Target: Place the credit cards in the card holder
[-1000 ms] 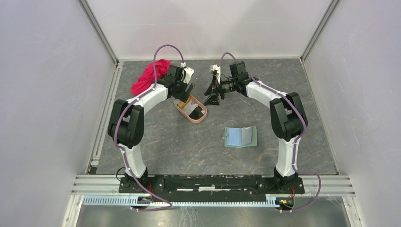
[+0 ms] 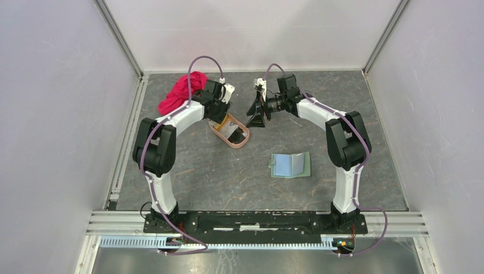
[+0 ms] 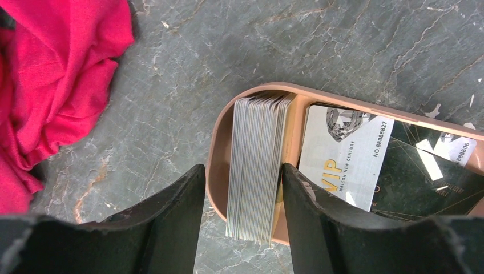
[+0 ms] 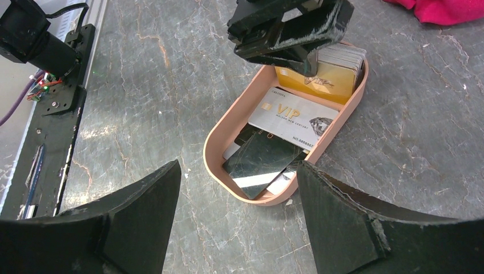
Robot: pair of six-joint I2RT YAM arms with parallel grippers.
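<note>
A pink tray (image 4: 220, 120) holds an upright stack of cards (image 3: 251, 165) at one end and loose flat cards, a white VIP card (image 4: 291, 117) and a dark one (image 4: 259, 162). My left gripper is over the stack, part open, one fingertip at its gold-faced side, the other outside the tray's end. My right gripper stands open beside the tray with nothing between its fingers. A card holder (image 2: 290, 164), green with pale blue sleeves, lies open at the front right in the top view.
A red cloth (image 2: 177, 94) lies behind the left gripper at the back left. The middle front and far right of the table are clear.
My left gripper has shifted slightly over the card end of the tray. The right arm, tray and card holder have not moved.
</note>
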